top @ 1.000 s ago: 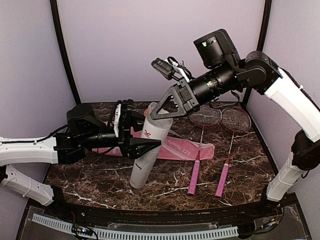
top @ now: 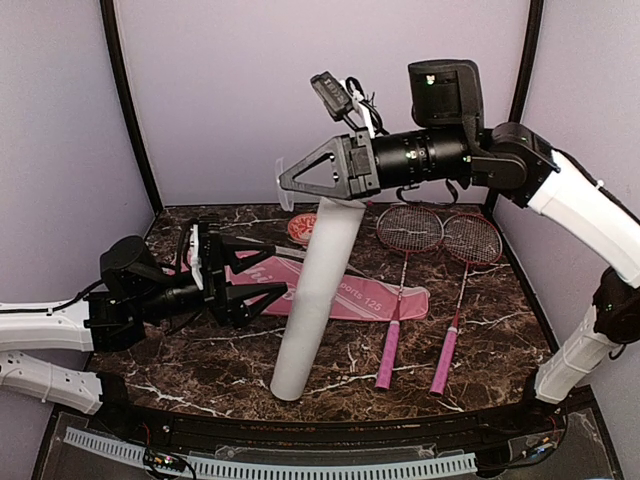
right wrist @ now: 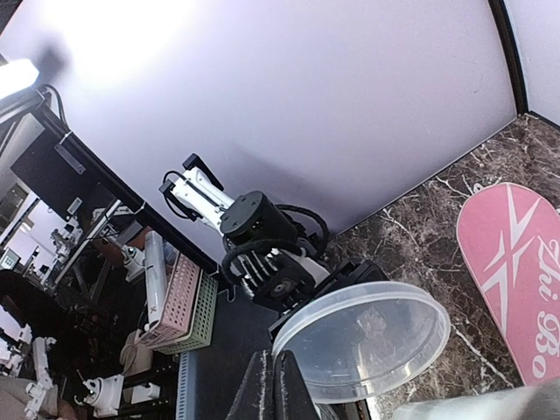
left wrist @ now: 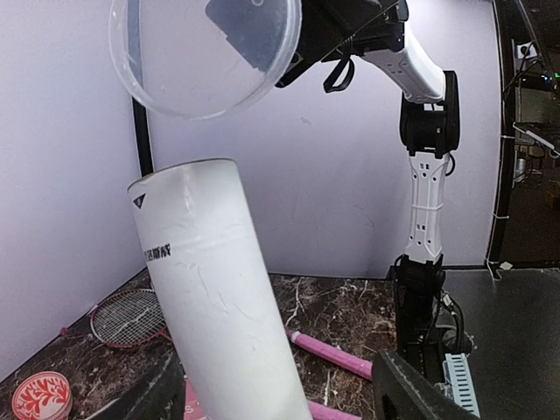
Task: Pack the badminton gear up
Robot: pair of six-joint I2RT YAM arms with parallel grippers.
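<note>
The white shuttlecock tube (top: 316, 300) stands tilted on the table, its top leaning right below my right gripper (top: 285, 182). That gripper is shut on the rim of a clear round lid, which is off the tube and hangs above it in the left wrist view. To the tube's left, my left gripper (top: 270, 270) has its fingers spread, with nothing gripped between them. The pink racket bag (top: 375, 298) lies flat behind the tube, partly covered. Two rackets with pink handles (top: 388, 355) lie at the right.
A red-and-white round piece (top: 302, 228) lies at the back, partly behind the tube. Bare marble tabletop (top: 200, 370) shows at the front left. Walls enclose the back and sides.
My left gripper has opened and drawn back left from the tube. The right gripper has risen with the lid, parting it from the tube, and the tube now leans farther right.
</note>
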